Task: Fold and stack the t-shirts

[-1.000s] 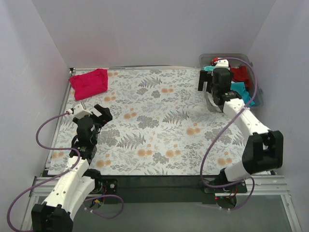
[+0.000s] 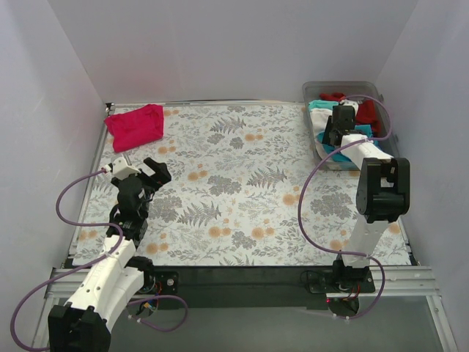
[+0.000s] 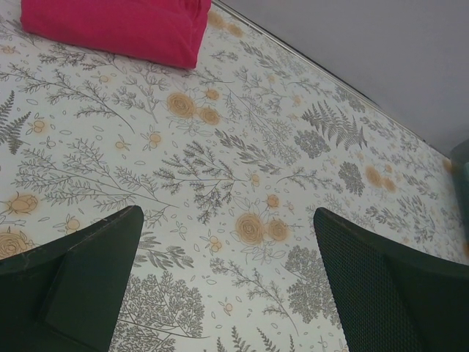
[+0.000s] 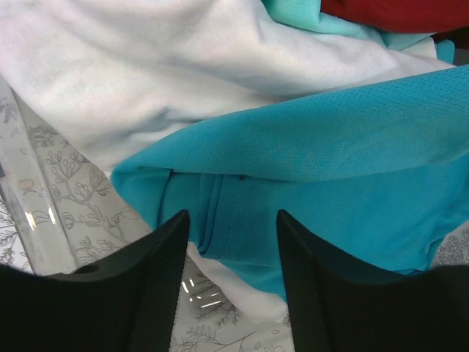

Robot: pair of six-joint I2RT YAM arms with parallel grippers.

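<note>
A folded crimson shirt (image 2: pixel 135 127) lies flat at the table's back left, and its edge shows at the top of the left wrist view. Over the left side of the table, my left gripper (image 2: pixel 158 173) is open with nothing between its fingers. Crumpled shirts fill the grey bin at the back right: a teal one (image 4: pixel 352 198), a white one (image 4: pixel 176 59) and a dark red one (image 4: pixel 410 13). My right gripper is in the bin, its fingers part open over the teal cloth. Whether they touch the cloth I cannot tell.
The grey bin (image 2: pixel 392 141) has raised walls around the shirts and my right gripper. Patterned, bare table (image 2: pixel 234 176) spreads between the folded shirt and the bin. Walls stand behind and at both sides.
My right gripper has moved rightward and down into the bin, over the teal shirt, and its fingers have drawn closer together. The left arm and the crimson shirt have stayed put.
</note>
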